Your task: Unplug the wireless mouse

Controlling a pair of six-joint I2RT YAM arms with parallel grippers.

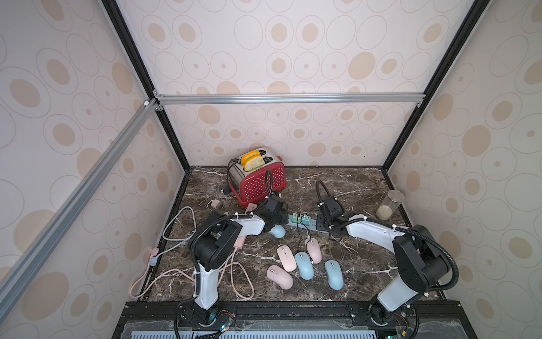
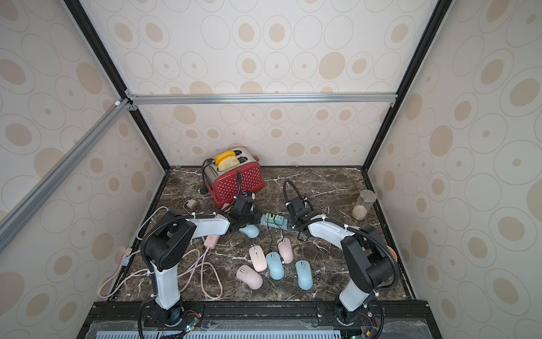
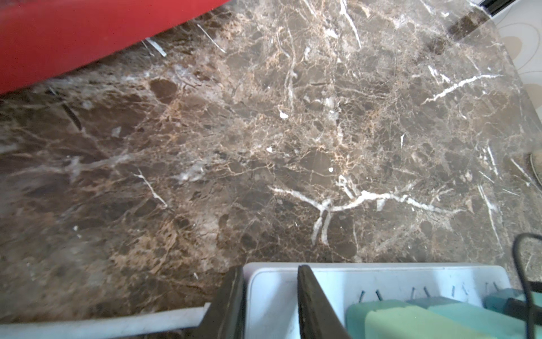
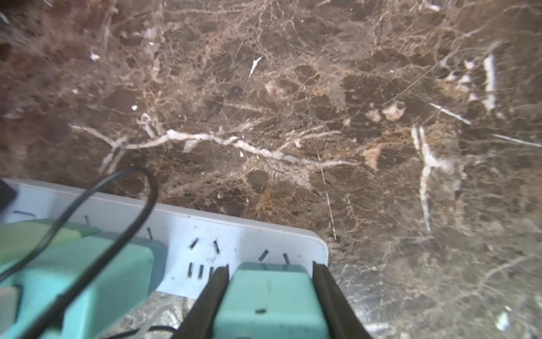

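A pale blue power strip (image 3: 273, 305) lies at the table's centre with green and teal plugs (image 4: 90, 276) and black cables on it. My left gripper is at the strip's left end, its fingers slightly apart around that end, which shows between them; whether it grips is unclear. My right gripper is shut on a teal plug (image 4: 268, 313) at the strip's right end. Several mice, pink (image 1: 286, 258) and pale blue (image 1: 333, 274), lie in front of the strip; one blue mouse (image 2: 250, 231) sits beside my left gripper.
A red toaster (image 1: 257, 182) stands behind my left gripper. A glass jar (image 1: 389, 206) is at the right edge. Pink and white cables (image 2: 206, 271) cover the left front. The back right of the table is clear.
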